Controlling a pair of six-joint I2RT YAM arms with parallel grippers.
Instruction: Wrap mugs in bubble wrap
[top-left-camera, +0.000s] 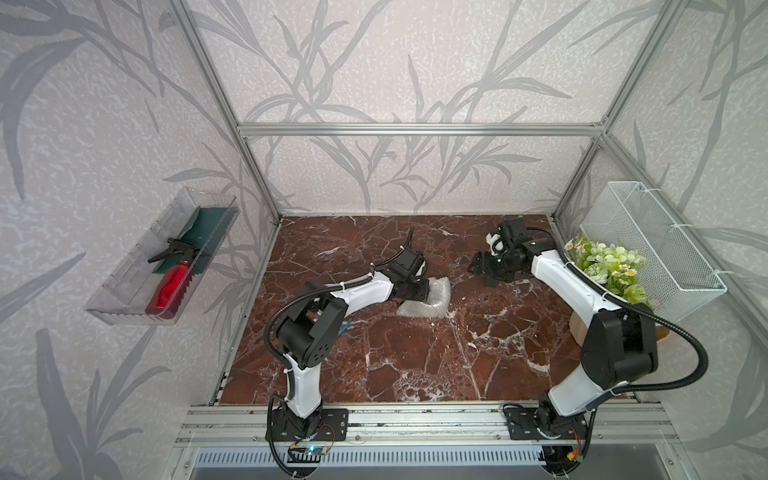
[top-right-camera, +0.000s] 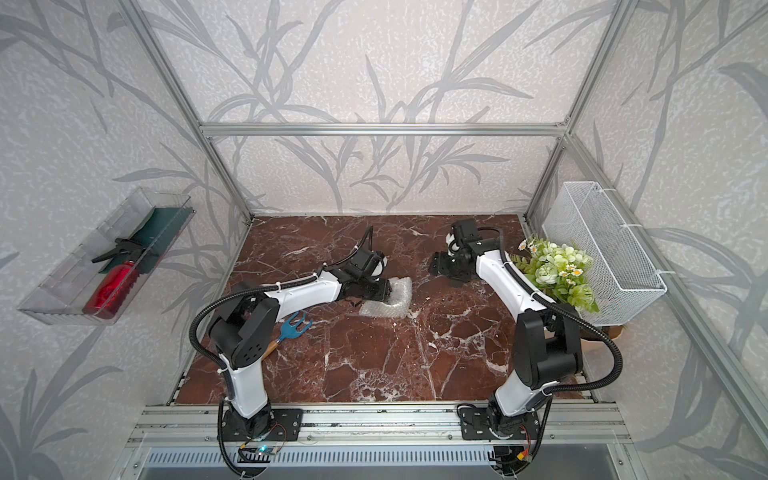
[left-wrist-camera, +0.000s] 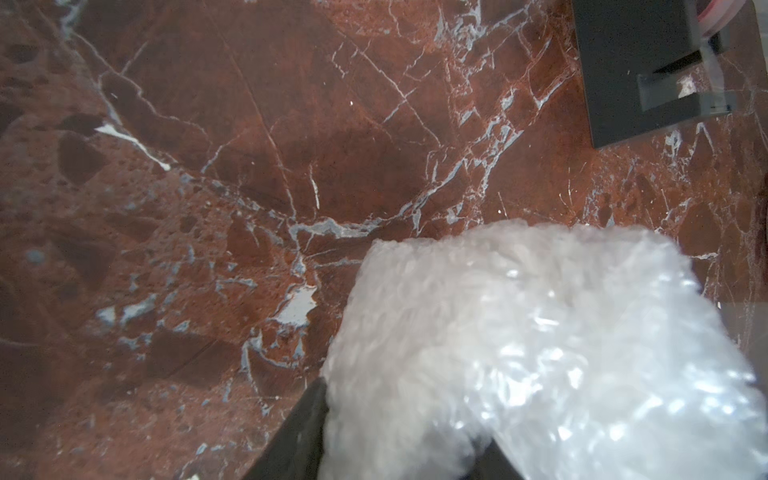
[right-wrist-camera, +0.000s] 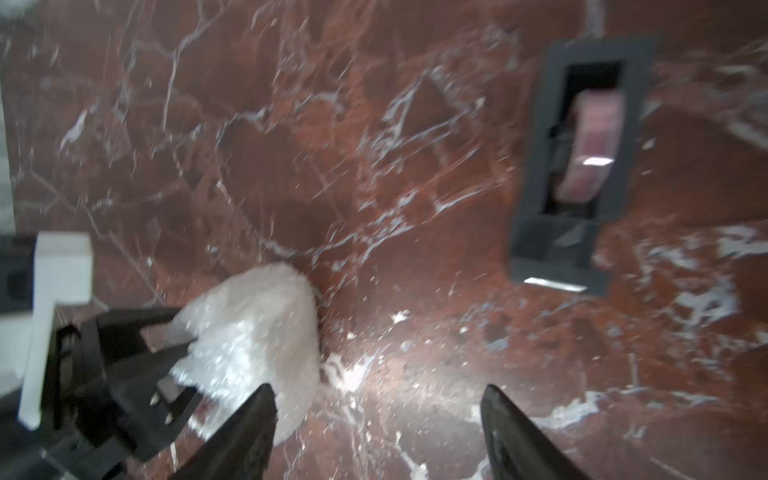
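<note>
A bundle of bubble wrap (top-left-camera: 432, 300) lies at the middle of the marble table; whether a mug is inside is hidden. My left gripper (top-left-camera: 412, 292) is shut on it, its fingertips mostly covered by the wrap in the left wrist view. My right gripper stands open above bare marble, to the right of the bundle and a little behind it. A dark tape dispenser (right-wrist-camera: 576, 248) with a pink roll sits on the table beneath the right arm.
A trowel-like blue-and-wood tool (top-right-camera: 289, 328) lies left front. A flower pot (top-left-camera: 608, 268) and white mesh basket (top-left-camera: 664, 240) stand at the right. A clear bin (top-left-camera: 120, 296) hangs on the left wall. The back and front middle are clear.
</note>
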